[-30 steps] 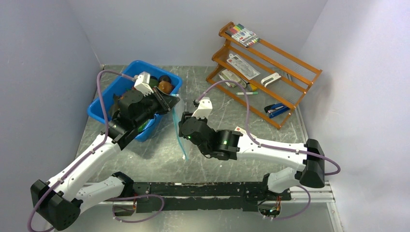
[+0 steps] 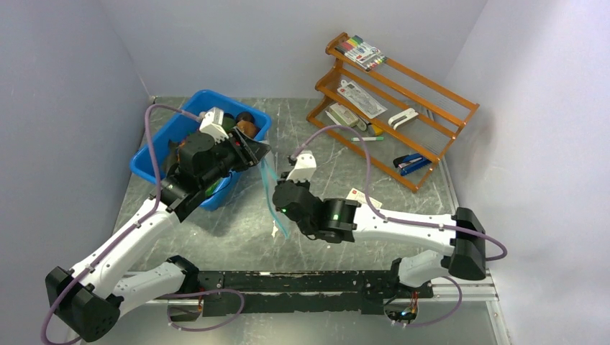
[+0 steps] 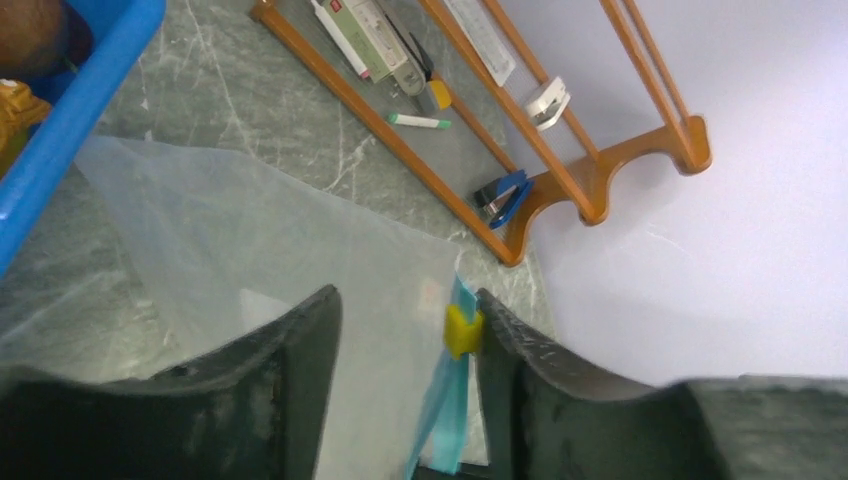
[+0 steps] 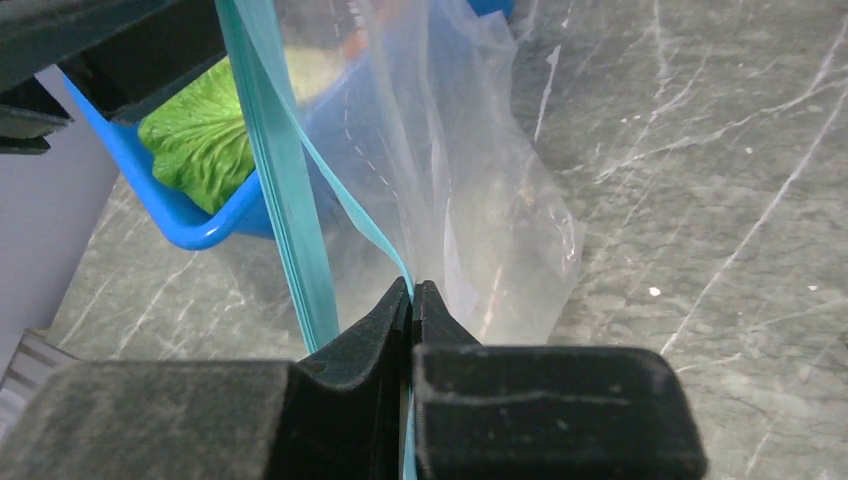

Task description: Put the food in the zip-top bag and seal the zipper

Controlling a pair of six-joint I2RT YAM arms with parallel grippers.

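A clear zip top bag [image 3: 270, 220] with a pale blue zipper strip [image 4: 290, 210] hangs between my two grippers. Both hands are also visible from above, left [image 2: 265, 148] and right [image 2: 281, 177]. My left gripper is part open, its fingers spread around the bag's film. Against the inside of its right finger lies a yellow slider [image 3: 462, 331] on the strip. Lower down, my right gripper is shut on one thin blue edge of the bag's mouth. The other blue edge stands apart to its left. No food shows inside the bag.
A blue bin [image 2: 231, 101] stands beneath and behind the left arm, with lettuce [image 4: 205, 140] and a brown round item [image 2: 246, 129] in it. A wooden rack [image 2: 413, 136] with stationery occupies the back right. Clear grey tabletop [image 2: 223, 241] lies in front.
Compared with about a second ago, my right gripper is farther right, and the zipper strip's lower end has swung right with it. My left gripper's fingers look more spread; the left arm is nearly still.
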